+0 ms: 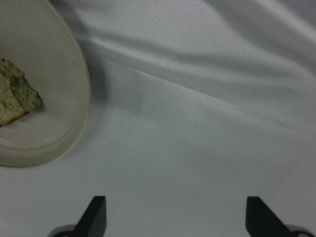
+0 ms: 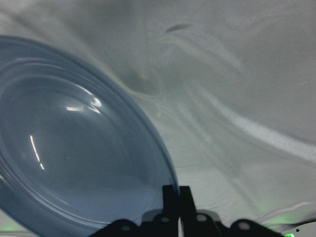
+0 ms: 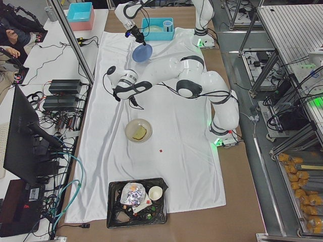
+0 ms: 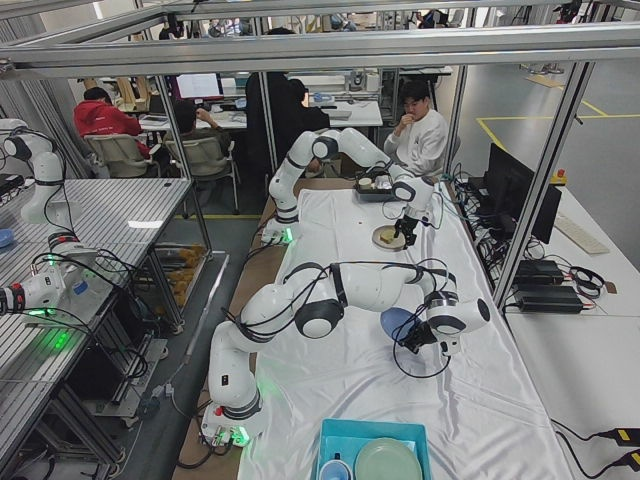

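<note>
In the left wrist view a cream plate (image 1: 54, 133) with a piece of greenish food (image 1: 17, 94) rests on the white cloth (image 1: 197, 148). My left gripper hovers beside it, open, with nothing between its fingertips. My right gripper is shut on the rim of a blue plate (image 2: 84, 138), which hangs over the cloth in the right wrist view. In the camera left view that plate is near the far end of the cloth.
A turquoise bin (image 4: 330, 440) with dishes and a cup stands beyond the blue plate. A black tray (image 3: 136, 217) of assorted items sits at the other end. Much of the cloth between is clear.
</note>
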